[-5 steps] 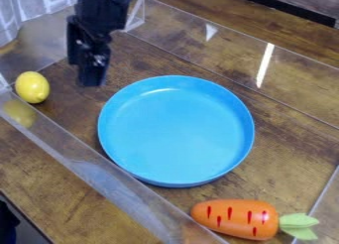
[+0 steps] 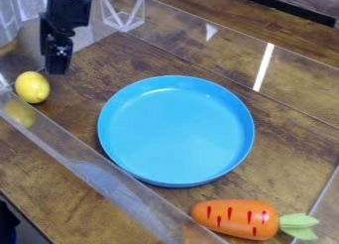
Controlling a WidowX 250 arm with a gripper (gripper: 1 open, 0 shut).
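The black gripper [image 2: 57, 52] hangs at the upper left with its fingers open, above and a little behind a yellow lemon [image 2: 32, 87] on the wooden surface. A round blue plate [image 2: 176, 129] fills the middle. A toy carrot [image 2: 236, 217] with red marks and green leaves lies at the lower right, apart from the plate.
Clear plastic walls [image 2: 133, 198] border the work area at the left, back and front. The wooden floor [image 2: 284, 129] is bare to the right of the plate and behind it.
The gripper has moved left from above the plate's upper left edge toward the lemon. The lemon, plate and carrot have not moved.
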